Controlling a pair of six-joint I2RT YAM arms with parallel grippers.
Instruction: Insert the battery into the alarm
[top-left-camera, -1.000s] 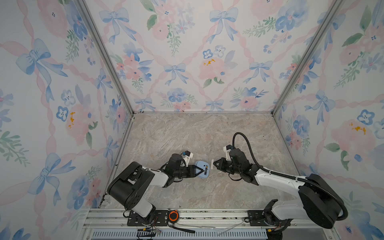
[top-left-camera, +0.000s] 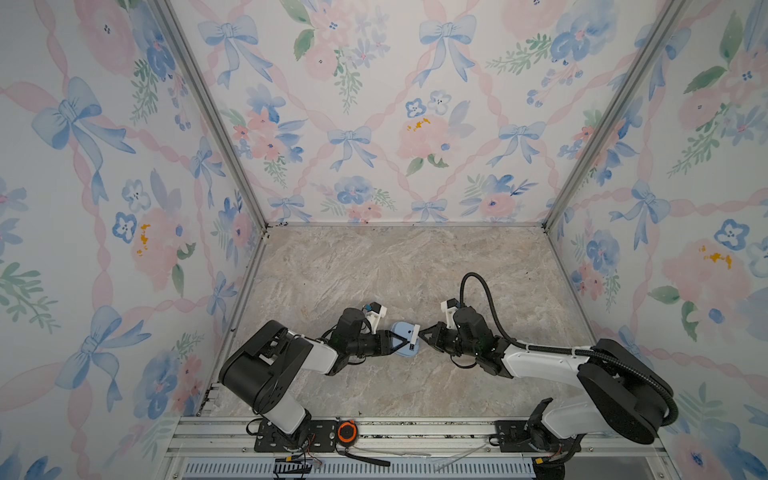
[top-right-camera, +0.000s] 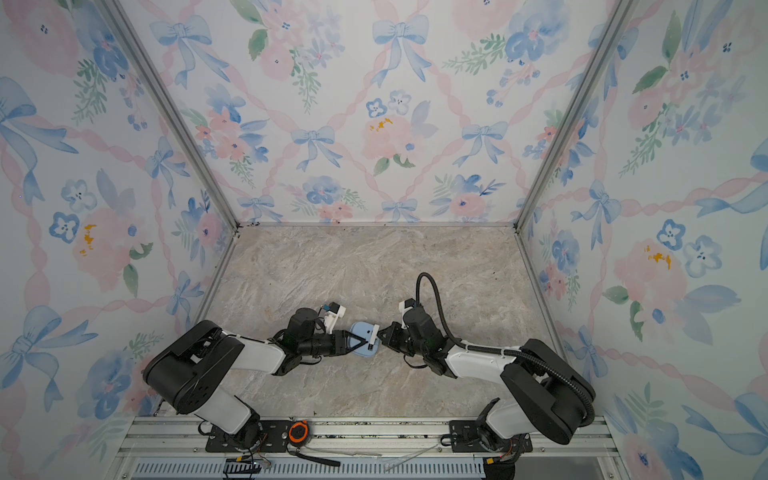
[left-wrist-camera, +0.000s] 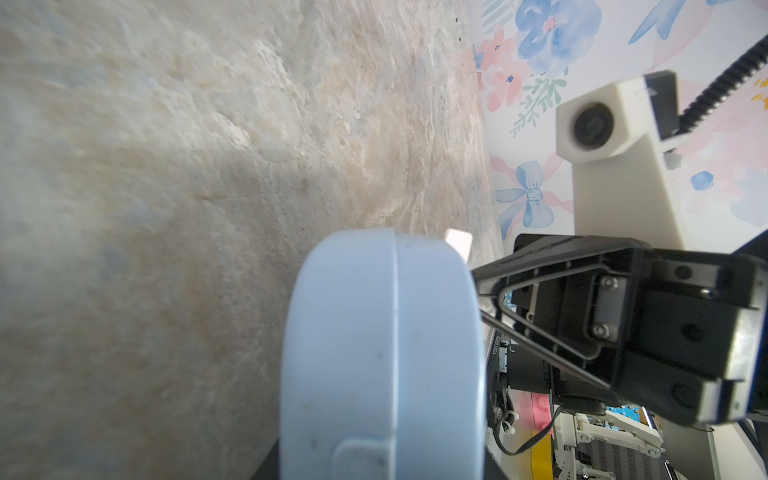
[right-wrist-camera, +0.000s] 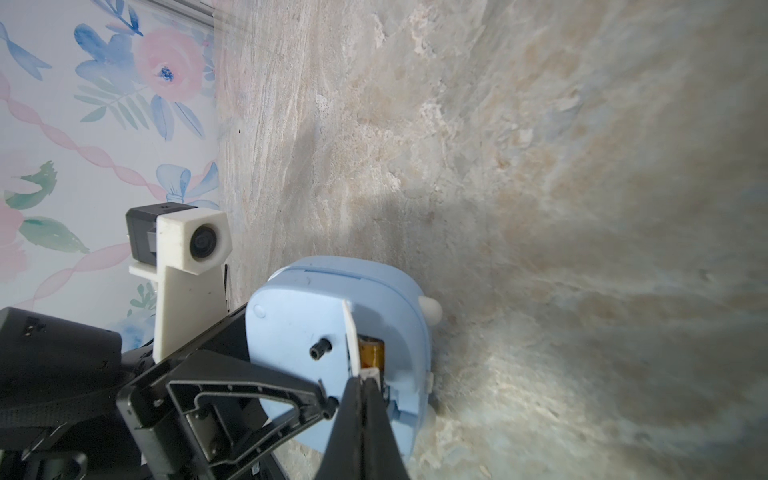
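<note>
The light-blue alarm is gripped by my left gripper, one of whose fingers reaches across its back in the right wrist view. That back faces my right gripper. In its slot sits the battery, copper-coloured and partly hidden by the right fingertips and a thin white piece that looks like a cover. My right gripper is shut, with that white piece at its fingertips. The piece stands edge-on just in front of the slot; whether it touches the alarm I cannot tell.
Bare stone-patterned table lies behind and around the two arms. An orange round object rests on the front rail. A black cable loop rises from the right arm.
My right gripper has moved left, bringing the white piece from beside the alarm to over its back. The left gripper and the alarm have stayed nearly still.
</note>
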